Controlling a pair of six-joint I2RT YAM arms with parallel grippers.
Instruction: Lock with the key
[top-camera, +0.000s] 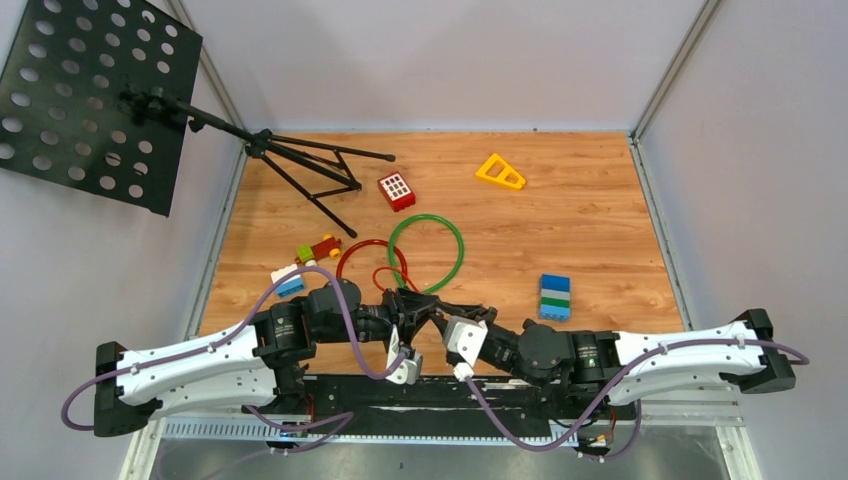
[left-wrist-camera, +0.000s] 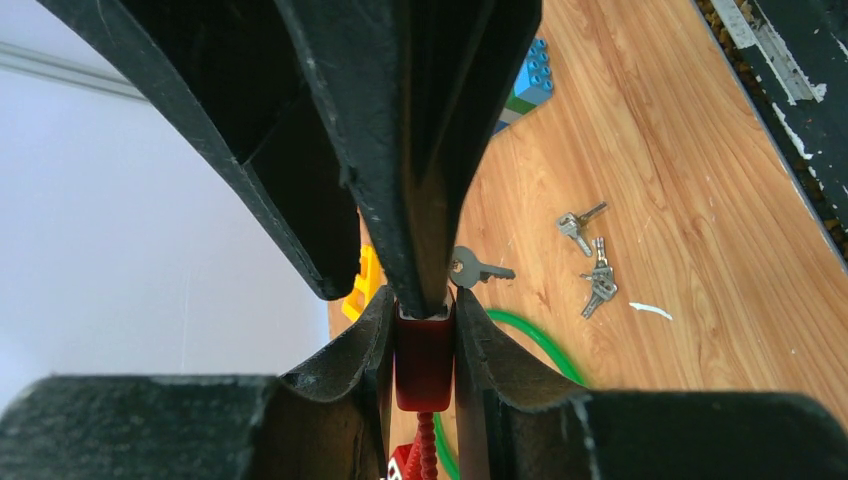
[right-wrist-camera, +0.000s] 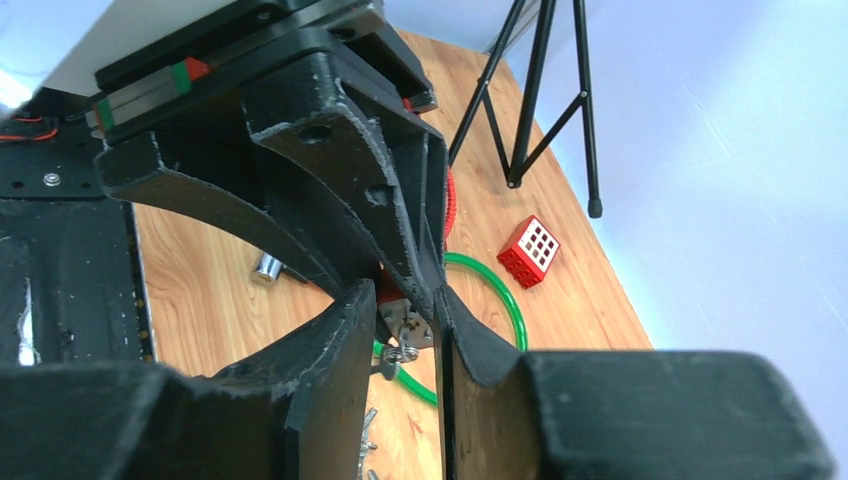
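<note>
Between the fingers of my left gripper a red lock body (left-wrist-camera: 425, 365) is clamped, with a red twisted cable (left-wrist-camera: 427, 440) hanging below it. My right gripper is part open, its fingers on either side of the lock's silver face (right-wrist-camera: 406, 322). A small piece of ringed metal (right-wrist-camera: 401, 354) shows there; it is a key in the lock. On the floor lie small silver keys (left-wrist-camera: 601, 280), and a grey key (left-wrist-camera: 482, 269) hangs from the ring at the lock. From above, the grippers meet and cover the lock.
Green ring (top-camera: 460, 250), red brick (top-camera: 397, 191), yellow triangle (top-camera: 500, 172) and blue-green blocks (top-camera: 555, 297) rest on the wooden floor (top-camera: 590, 220). A black stand (top-camera: 290, 150) rises at the back left. The floor's right half is mostly bare.
</note>
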